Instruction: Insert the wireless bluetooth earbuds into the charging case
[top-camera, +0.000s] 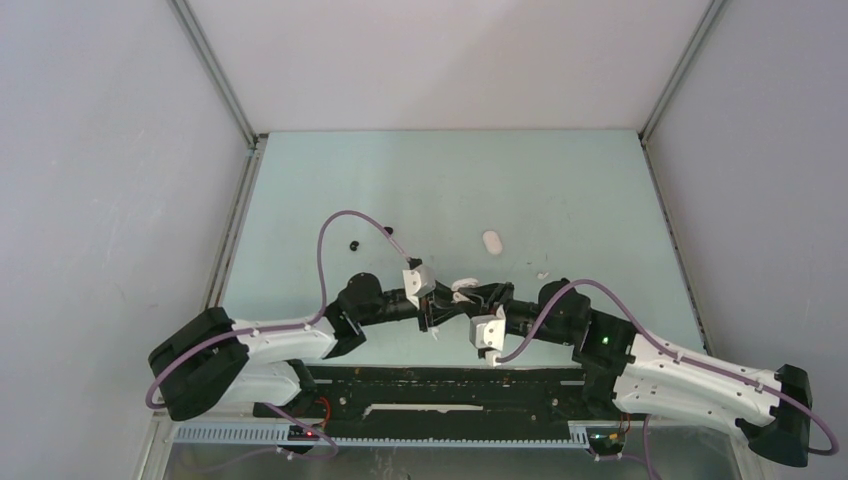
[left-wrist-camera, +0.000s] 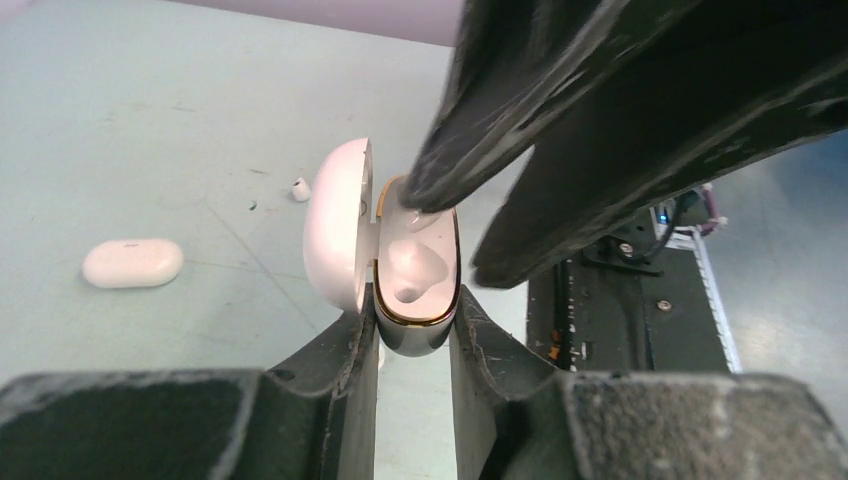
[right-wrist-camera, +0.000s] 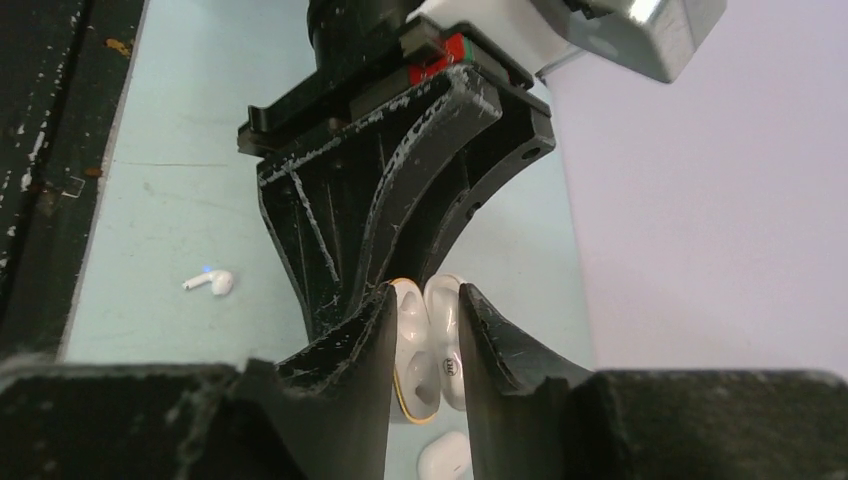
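The open white charging case (left-wrist-camera: 410, 280) is held in my left gripper, whose fingers are shut on its lower body, lid (left-wrist-camera: 335, 225) raised. One cavity looks empty; something white shows partly behind the right fingertip in the other. My right gripper hovers at the case, its fingers parted just over it in both wrist views. A white earbud (right-wrist-camera: 218, 281) lies on the table in the right wrist view. In the top view both grippers (top-camera: 440, 305) meet near the front centre.
A white oval object (top-camera: 492, 242) lies on the table behind the grippers. Two small dark pieces (top-camera: 354, 246) lie at the left. The back of the table is clear.
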